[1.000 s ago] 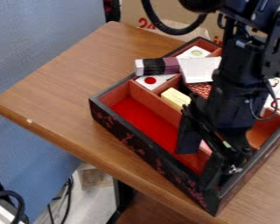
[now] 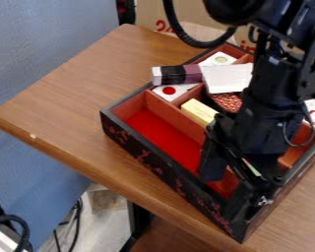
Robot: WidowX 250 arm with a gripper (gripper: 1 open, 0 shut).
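Observation:
My black gripper (image 2: 232,162) hangs low inside the right part of a dark box (image 2: 129,138) with red interior and patterned walls; whether its fingers are open or shut is hard to tell. Left of it is an empty red area. A pale yellow block (image 2: 196,112) lies in the middle compartment. White cards with red marks (image 2: 171,92), a dark-and-white bundle (image 2: 175,75) and a blank white card (image 2: 226,77) fill the back compartments, beside a red patterned stack (image 2: 226,100).
The wooden table (image 2: 71,108) is clear to the left of the box. A cardboard box (image 2: 187,20) stands behind. Cables (image 2: 9,236) show at the lower left, off the table.
The arm has shifted slightly, mostly downward and to the right, within the box over the last second. The box's contents look unchanged.

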